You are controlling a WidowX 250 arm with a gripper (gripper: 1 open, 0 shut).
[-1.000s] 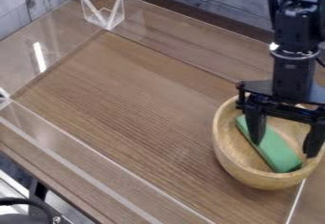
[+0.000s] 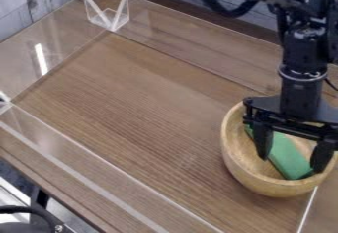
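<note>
A wooden bowl [image 2: 243,164] sits at the lower right of the table, with a green oblong object [image 2: 283,159] lying in it. The black gripper [image 2: 290,152] is over the bowl, its fingers open and reaching down on either side of the green object, partly hiding it. Whether the fingers touch it I cannot tell.
A clear plastic stand [image 2: 109,10] is at the back left edge. The left and middle of the table are bare. Black cables lie at the bottom left, off the table's edge.
The gripper has shifted slightly left and down over the bowl, now covering a little more of the green object. The bowl and green object have not visibly moved.
</note>
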